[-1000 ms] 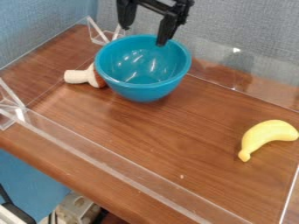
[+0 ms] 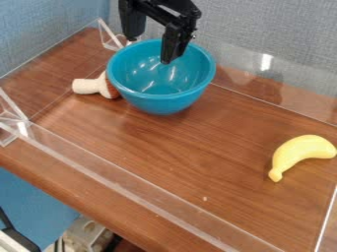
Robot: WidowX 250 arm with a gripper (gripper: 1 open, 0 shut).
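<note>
A blue bowl (image 2: pixel 161 94) stands at the back left of the wooden board, empty as far as it shows. Above it, at the top of the view, hangs the black gripper (image 2: pixel 154 32), its fingers apart with nothing seen between them. A pale mushroom-like object (image 2: pixel 93 85) lies just left of the bowl. A yellow banana (image 2: pixel 301 153) lies at the right.
Clear plastic walls and strips (image 2: pixel 145 196) edge the wooden surface (image 2: pixel 171 167). The middle and front of the surface are free. A grey padded wall rises behind.
The gripper has come down and a little to the left over the bowl. The bowl, pale object and banana have not moved.
</note>
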